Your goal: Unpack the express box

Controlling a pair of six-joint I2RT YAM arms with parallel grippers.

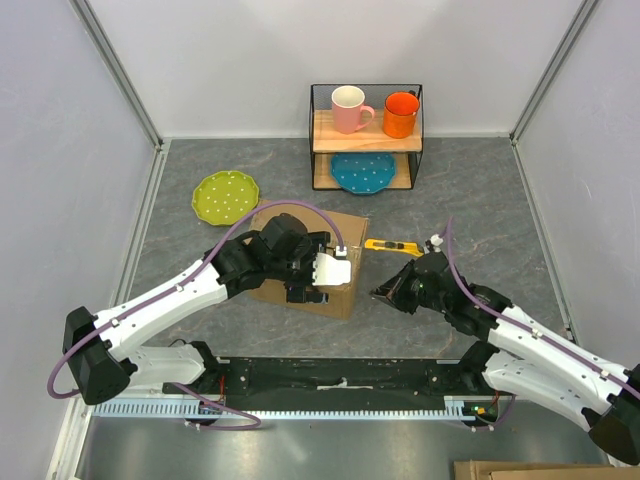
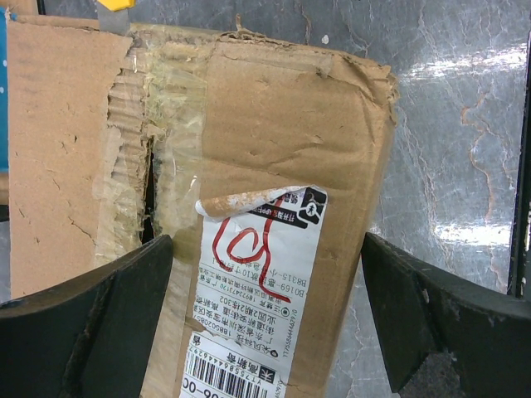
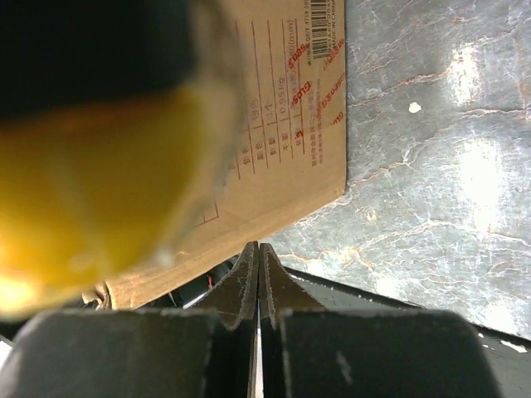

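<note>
The express box [image 1: 343, 297] is a brown taped carton mid-table, with a slit between its taped edges in the left wrist view. Above it, my left gripper stands open, its fingers straddling the labelled part of the carton; firm contact cannot be judged. A yellow utility knife [image 1: 395, 246] juts from the box's upper right edge, with its blade end at the cardboard. My right gripper is shut with nothing between its fingers, below and apart from the knife. In the right wrist view the knife [image 3: 99, 182] is a large yellow blur at upper left.
A green dotted plate [image 1: 225, 197] lies behind the box. At the back stands a rack [image 1: 366, 144] with a pink mug [image 1: 349, 109], an orange mug [image 1: 401, 115] and a blue plate [image 1: 363, 172]. The table's right side is clear beyond my right arm.
</note>
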